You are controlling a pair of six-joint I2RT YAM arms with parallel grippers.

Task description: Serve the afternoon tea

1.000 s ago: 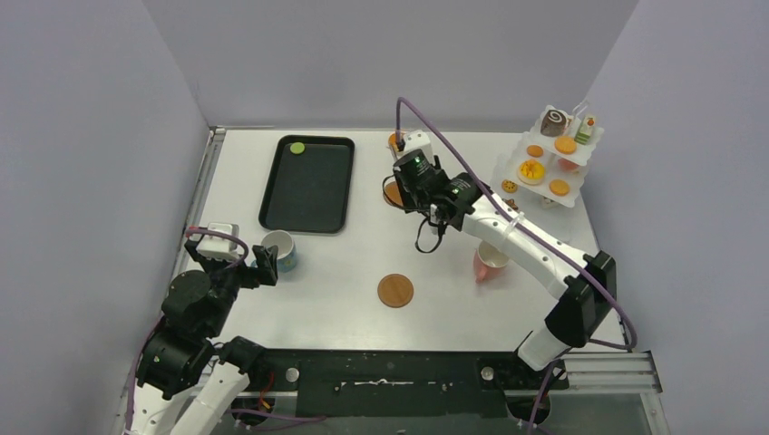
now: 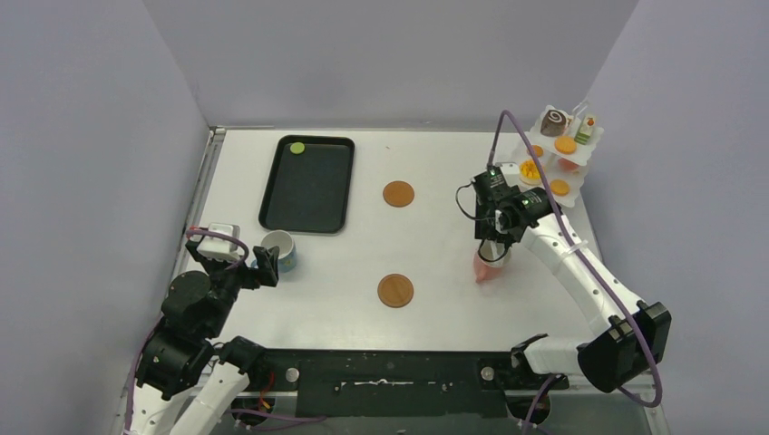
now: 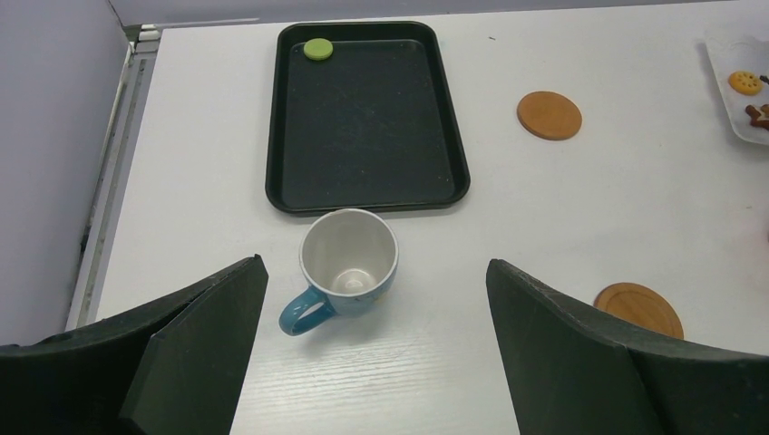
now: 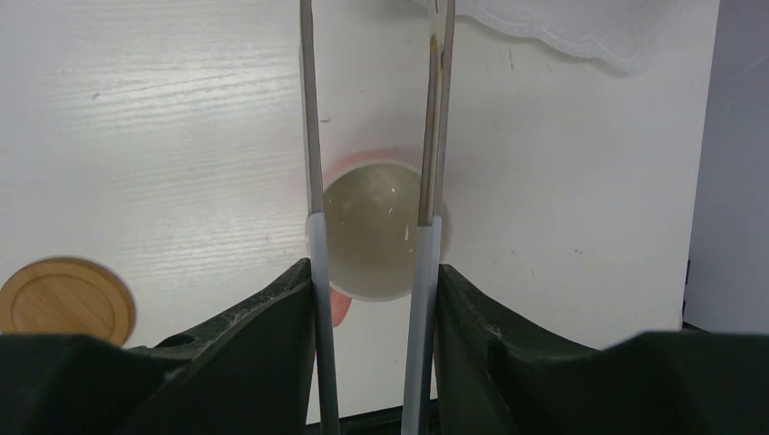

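Note:
My left gripper stands open at the left front, with nothing between its fingers. Beyond it is a white mug [image 2: 279,245] with a blue handle, upright near the black tray [image 2: 337,217]. A green disc [image 2: 297,148] sits in that tray's far left corner. On the right, my right gripper has its fingers closed against the two long metal arms of tongs [image 4: 313,145]; the arms are spread apart and their tips lie outside the right wrist view. Below them shows a pink mug [image 4: 381,236], partly covered by the tongs. The tiered stand [image 2: 580,159] carries sweets.
Round wooden coasters lie mid-table, one far [image 2: 398,193] and one near [image 2: 395,290]. A white plate [image 3: 739,54] with biscuits is at the right. Walls bound the left, back and right sides. Clear table surrounds the coasters.
The right arm has swung right, from over the far coaster to the right side above the pink mug and in front of the stand. The left arm has stayed put.

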